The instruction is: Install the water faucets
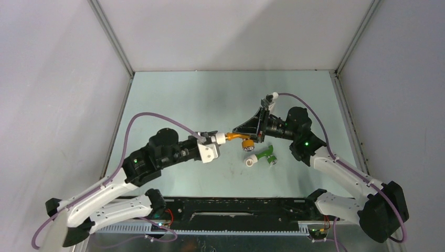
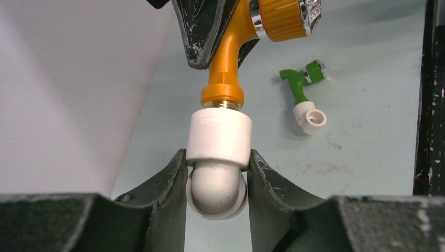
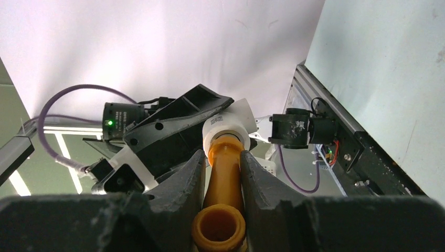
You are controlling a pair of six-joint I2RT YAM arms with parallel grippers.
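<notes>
An orange faucet (image 1: 248,144) is held in the air by my right gripper, its fingers shut on the orange body. Its brass threaded end meets a white pipe fitting (image 2: 218,135), which my left gripper grips between its fingertips; some brass thread shows between the two parts in the left wrist view. Below them on the board lies a green faucet (image 1: 265,154) with a white fitting (image 1: 251,160) on its end, also seen in the left wrist view.
The pale board (image 1: 178,94) is bare apart from the green assembly, with free room toward the back. Walls (image 1: 63,94) stand on the sides and back, and a dark metal rail (image 1: 236,207) runs along the front edge.
</notes>
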